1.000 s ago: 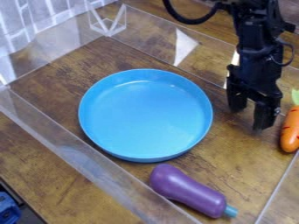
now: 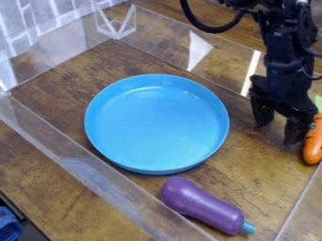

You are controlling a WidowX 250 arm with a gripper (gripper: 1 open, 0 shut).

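Observation:
The black gripper (image 2: 281, 117) hangs low at the right, its fingers open and spread just above the wooden surface, beside an orange carrot (image 2: 313, 143) at the right edge, which it partly hides. A round blue plate (image 2: 156, 122) lies in the middle. A purple eggplant toy (image 2: 201, 204) with a teal tip lies below the plate.
Clear plastic walls border the wooden surface (image 2: 70, 94) at the left and back. The wood left of the plate and between plate and gripper is bare.
Over the last second the gripper has moved right, toward the carrot. The plate and eggplant have not moved.

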